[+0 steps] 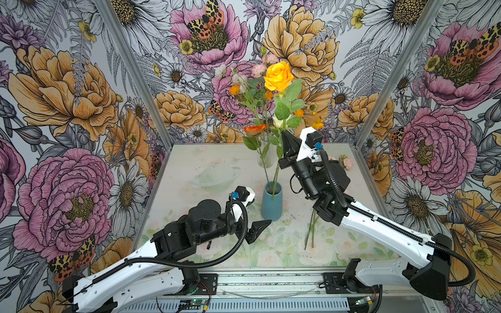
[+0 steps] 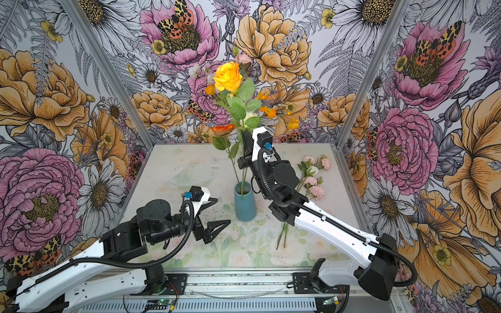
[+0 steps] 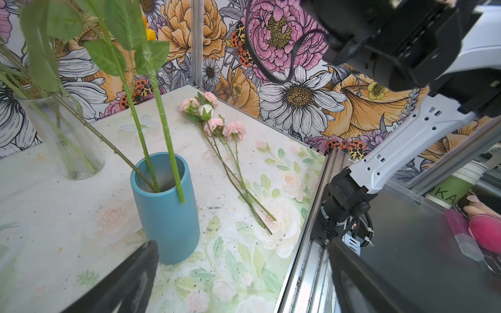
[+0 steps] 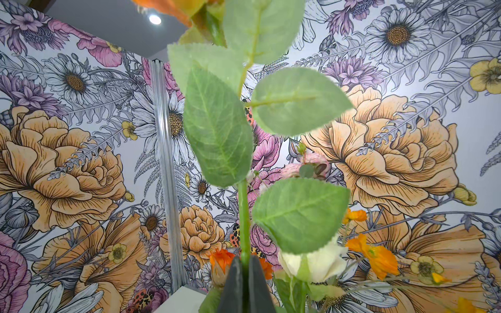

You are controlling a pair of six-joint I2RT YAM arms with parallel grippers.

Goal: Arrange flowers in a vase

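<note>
The yellow rose (image 1: 278,76) stands upright above the blue vase (image 1: 272,207), my right gripper shut on its green stem. In the left wrist view, the lower end of that stem (image 3: 168,133) crosses in front of the vase's near rim and shows against its outer wall. Two other stems go into the vase, one with an orange flower (image 2: 223,129), the other with a white rose (image 4: 315,260) largely hidden behind leaves. To the left of the vase, my left gripper (image 2: 223,211) is open with nothing between its fingers.
Pink flowers (image 3: 211,117) with long stems lie on the table to the right of the vase. A clear ribbed vase (image 3: 67,138) holding more stems stands behind.
</note>
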